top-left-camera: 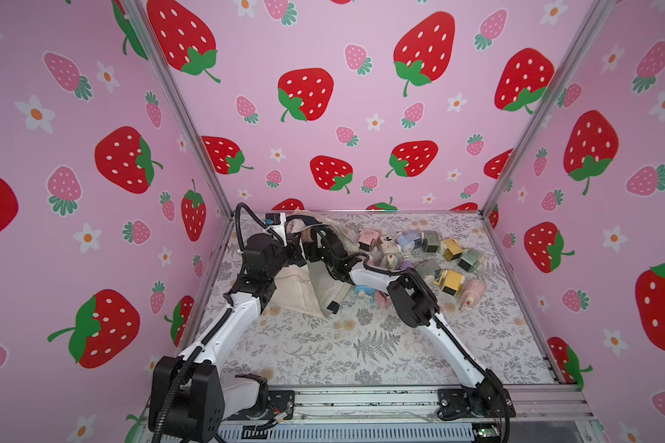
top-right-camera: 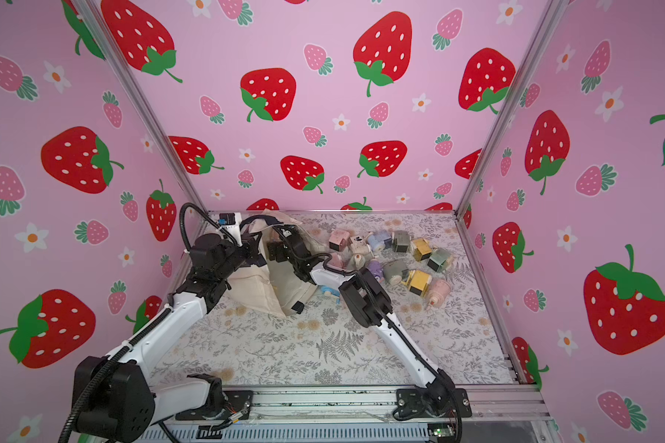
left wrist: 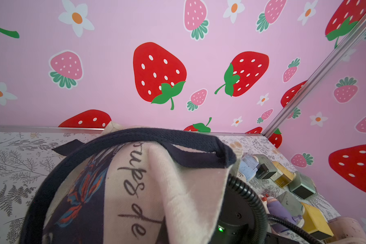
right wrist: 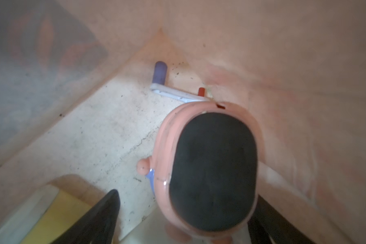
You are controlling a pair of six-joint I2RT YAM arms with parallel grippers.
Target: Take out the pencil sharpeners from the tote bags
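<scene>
The cream tote bag [top-left-camera: 292, 291] lies at the left of the floor, its printed top edge [left wrist: 130, 183] filling the left wrist view. My left gripper [top-left-camera: 294, 249] is at the bag's upper edge; its fingertips are hidden, and the detail of its fingers cannot be seen. My right gripper is inside the bag, open around a pink pencil sharpener [right wrist: 211, 170] with a dark face and a crank handle [right wrist: 174, 92]. A yellow object [right wrist: 61, 211] lies beside it at lower left.
Several sharpeners in pink, blue, green, grey and yellow [top-left-camera: 450, 284] stand clustered right of the bag, under and beside the right arm. The front of the patterned floor is clear. Strawberry-printed walls enclose the back and sides.
</scene>
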